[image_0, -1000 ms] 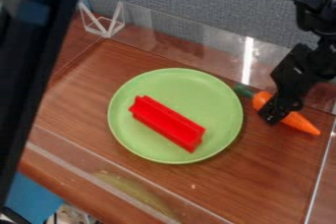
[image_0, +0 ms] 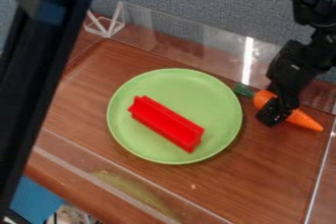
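An orange carrot [image_0: 304,122] with a green top lies on the wooden surface to the right of a green plate [image_0: 138,139]. My black gripper [image_0: 269,108] is down over the carrot's middle, its fingers open around or just above it; how far they reach down beside it is hard to see. A red block [image_0: 168,122] lies on the plate, left of its middle.
Clear low walls [image_0: 184,49] edge the wooden tray, with a white wire shape [image_0: 106,24] at the back left and a grey wall behind. A large dark bar covers the left side of the view. The wood in front of the plate is mostly clear.
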